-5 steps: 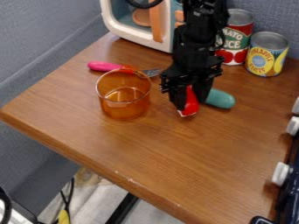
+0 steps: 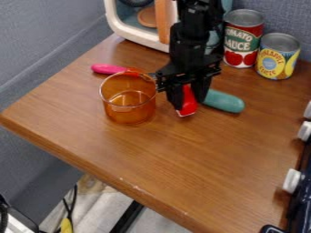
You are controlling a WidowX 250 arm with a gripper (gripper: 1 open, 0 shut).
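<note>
The black gripper (image 2: 185, 84) reaches down from the top centre, its fingertips around a small red object (image 2: 187, 103), which stands just right of an orange translucent cup (image 2: 127, 98). A teal cylindrical object (image 2: 226, 103) lies behind and to the right of the red object. Whether the fingers are closed on the red object is hard to tell at this size.
A pink-handled utensil (image 2: 109, 69) lies behind the cup. A tomato can (image 2: 242, 39) and a yellow can (image 2: 277, 56) stand at the back right. A dark appliance with white knobs (image 2: 297, 182) is at the right edge. The front of the table (image 2: 170, 173) is clear.
The gripper and the red object have shifted slightly left, toward the cup. The other things have stayed in place.
</note>
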